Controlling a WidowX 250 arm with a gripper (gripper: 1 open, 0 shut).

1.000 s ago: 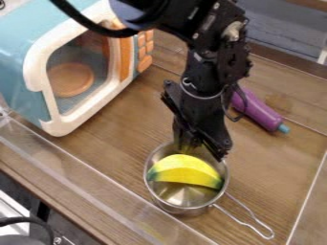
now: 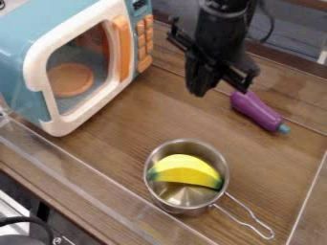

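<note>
The black gripper [image 2: 198, 81] hangs high over the back middle of the wooden counter, its fingers pointing down and shut, with nothing seen between them. Below it, near the front, a steel pot [image 2: 188, 196] with a wire handle holds a yellow banana-like object [image 2: 185, 168] with green ends. A purple object [image 2: 254, 108] with a blue tip, like an eggplant or bottle, lies to the right of the gripper.
A toy microwave [image 2: 38, 48] in light blue and white takes up the back left, its door shut with an orange round plate inside. Bare counter [image 2: 128, 139] lies between it and the pot.
The gripper has risen up and back, away from the pot and the yellow object, which stays inside the pot. The purple object is now less hidden.
</note>
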